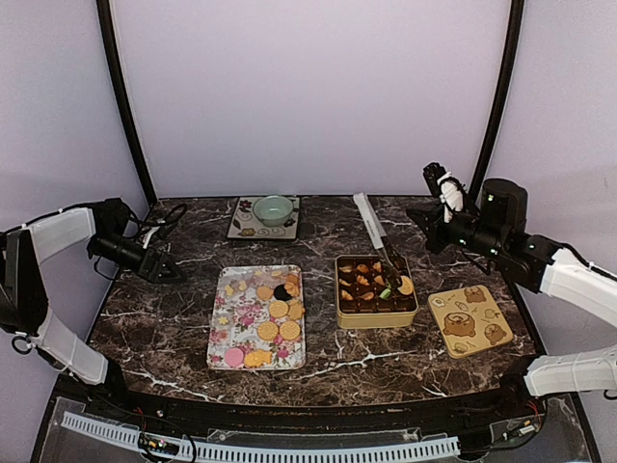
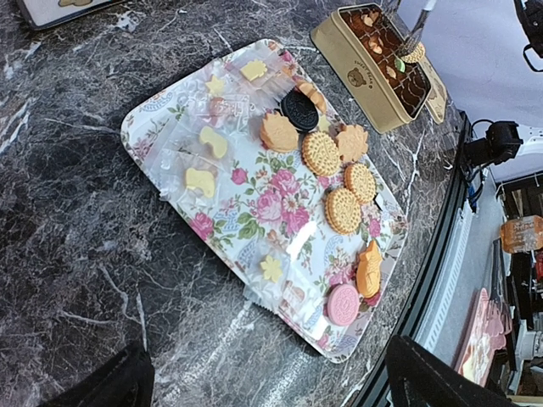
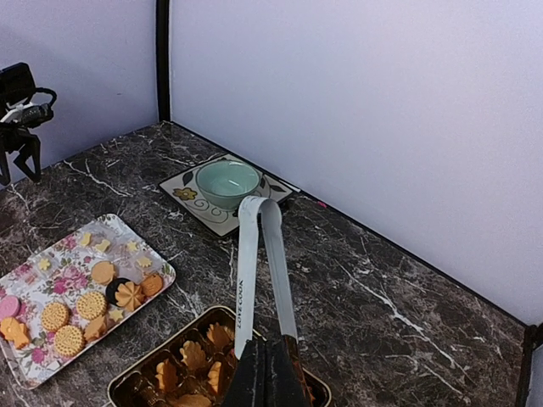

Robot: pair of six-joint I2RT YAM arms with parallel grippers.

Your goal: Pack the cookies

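The white-handled tongs [image 1: 369,222] lean out of the cookie tin [image 1: 377,321], tips down among the cookies, bend end toward the back. My right gripper [image 1: 424,231] is to their right in the top view. In the right wrist view its dark fingers [image 3: 254,373] are shut with nothing between them, and the tongs [image 3: 247,271] are beyond and outside them. A flowered tray [image 1: 257,313] holds cookies, including a pink one [image 2: 343,304], a black one [image 2: 299,110] and bagged pieces. At the left, my left gripper [image 1: 162,272] stands open and empty, clear of the tray.
A pale green bowl [image 1: 273,210] sits on a square patterned lid [image 1: 238,230] at the back. To the right of the tin lies a bear-patterned lid [image 1: 469,318]. Bare marble separates the tray from the tin, and walls close off the sides and back.
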